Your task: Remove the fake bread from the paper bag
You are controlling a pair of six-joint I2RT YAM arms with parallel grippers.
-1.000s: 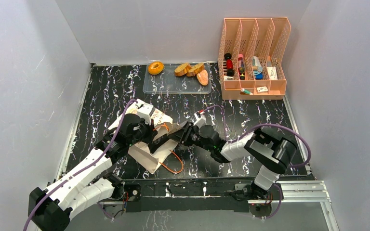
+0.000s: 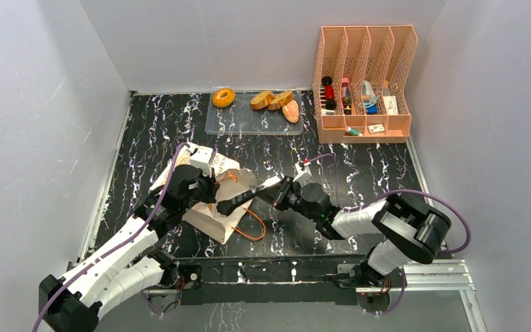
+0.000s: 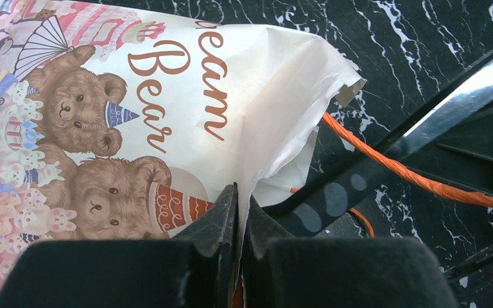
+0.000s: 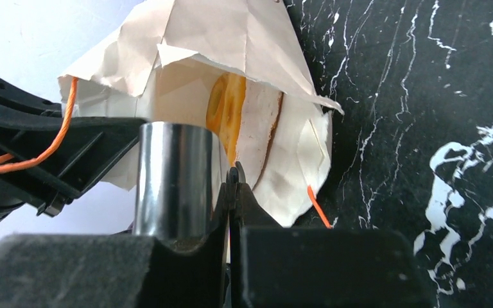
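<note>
The paper bag [image 3: 192, 90], white with printed bears, lies on its side on the counter. My left gripper is shut on the edge of its mouth. Inside the bag, the right wrist view shows fake bread: a pale slice with a brown crust [image 4: 261, 128] and a yellow-orange piece [image 4: 231, 115]. My right gripper, at the mouth, is shut on a metal tool [image 4: 173, 179]. This tool's dark head [image 2: 236, 202] reaches into the mouth in the top view; whether it touches bread cannot be told.
At the back, a clear tray [image 2: 252, 126] carries an orange ring and several bread-like pieces. A pink divided rack [image 2: 364, 130] with small items stands back right. Orange cord handles [image 2: 256, 235] stick out of the bag. Counter right of the bag is clear.
My right gripper and the tool have drawn back a little to the right, showing more of the dark head. The left arm and bag have shifted only slightly.
</note>
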